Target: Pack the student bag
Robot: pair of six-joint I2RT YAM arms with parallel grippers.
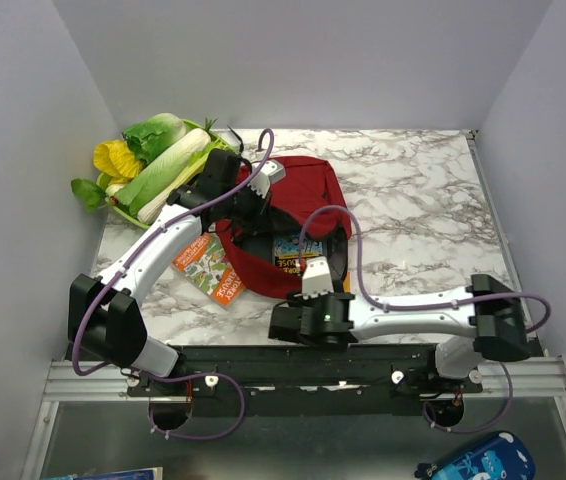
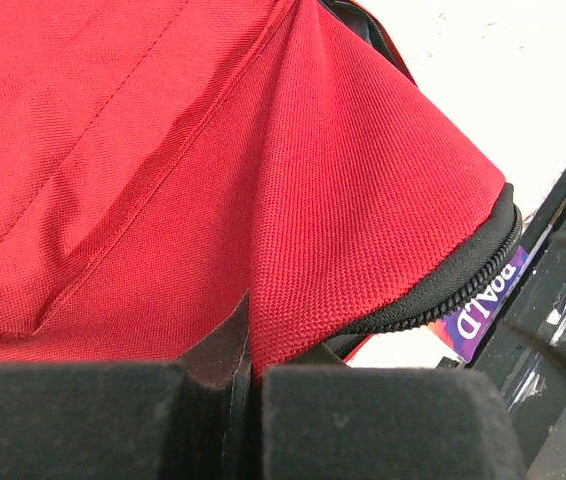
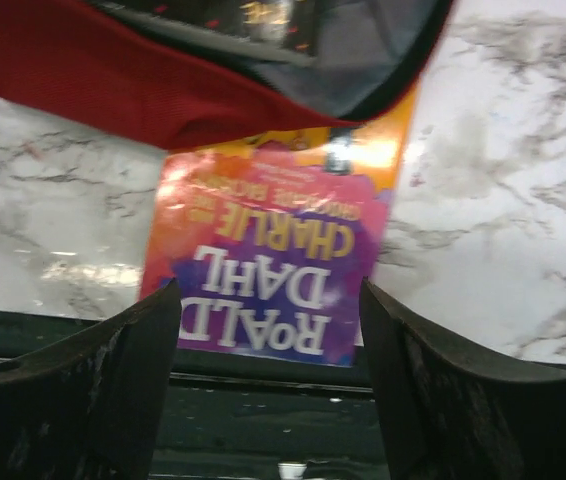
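Observation:
The red bag [image 1: 308,185] lies on the marble table with its mouth facing the front. My left gripper is shut on a fold of the bag's red cloth [image 2: 353,210], which holds the opening up. Inside the mouth lies a dark treehouse book [image 1: 291,252]. Just outside the front rim, a purple and orange Roald Dahl book [image 3: 283,215] rests flat, its far end running under the bag's edge. Above that book's near end, my right gripper stands open, nothing held; in the top view the right arm mostly covers the book.
An orange and green book [image 1: 211,275] lies left of the bag. Behind it stands a green basket of vegetables [image 1: 163,165]. A blue pencil case [image 1: 481,460] and part of another book [image 1: 113,474] show at the front. The table's right side is clear.

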